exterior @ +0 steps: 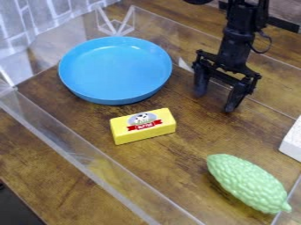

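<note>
My black gripper (224, 81) is low over the wooden table at the upper right, fingers pointing down, between the blue plate and the white object at the right edge. It is open, its two fingers apart against the dark wood. A blue round plate (114, 67) sits at the upper left. A yellow butter box (143, 125) with a cow label lies below it. A pale green bumpy vegetable (244, 180) rests at the lower right.
A white object (291, 137) is cut off at the right edge. Clear plastic walls (47, 132) run along the left. The middle of the table (188, 149) has the yellow butter box on it.
</note>
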